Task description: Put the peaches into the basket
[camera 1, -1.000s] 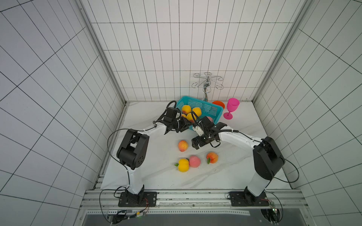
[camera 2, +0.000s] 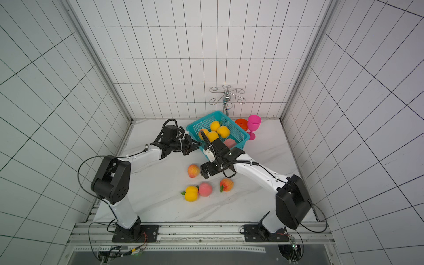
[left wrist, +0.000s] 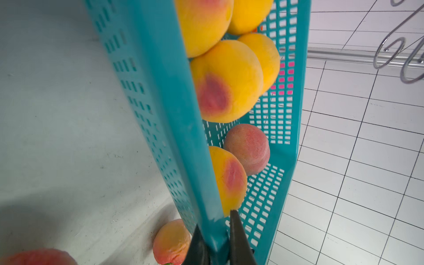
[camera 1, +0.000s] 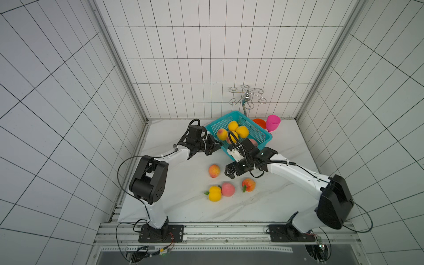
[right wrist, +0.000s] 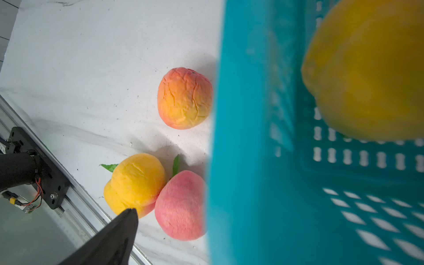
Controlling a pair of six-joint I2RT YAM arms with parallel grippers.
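Note:
The turquoise basket (camera 1: 261, 140) stands at the back, several yellow and reddish peaches (left wrist: 227, 81) inside. At its near left rim, my left gripper is shut on the thin basket wall, one finger (left wrist: 238, 238) inside and the other outside. In front of the basket's near side, my right gripper (camera 1: 231, 171) is open and empty; just one dark finger (right wrist: 114, 243) shows in its wrist view. On the table lie an orange peach (camera 1: 214, 171), a yellow peach (camera 1: 214, 194) touching a pink peach (camera 1: 228, 190), and a leafed orange peach (camera 1: 248, 184).
An orange bowl (camera 2: 241, 124) and a pink goblet (camera 2: 254, 123) stand close behind the basket's right side. Behind it rises a scrolled metal stand (camera 1: 247, 95). Open table lies at the left and front right.
The basket has turned and shifted right and forward, closer to the goblet. My right forearm has swung outward to the right. The left arm has shifted slightly; the loose peaches have stayed put.

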